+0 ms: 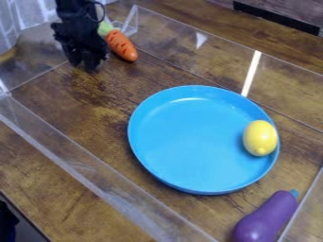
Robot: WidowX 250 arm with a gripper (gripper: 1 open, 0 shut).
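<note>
My black gripper (83, 49) is low at the upper left, just left of an orange carrot (123, 45) with a green top. It is dark and small in the view, and I cannot tell how far its fingers are apart. A large blue plate (190, 142) lies at the centre right, holding a yellow egg-shaped object (260, 138) near its right edge. A purple eggplant (263, 218) lies at the lower right.
The wooden surface (70, 123) is bare left of the plate. Clear low walls border the work area along the left and top. A white strip runs above the plate on the right.
</note>
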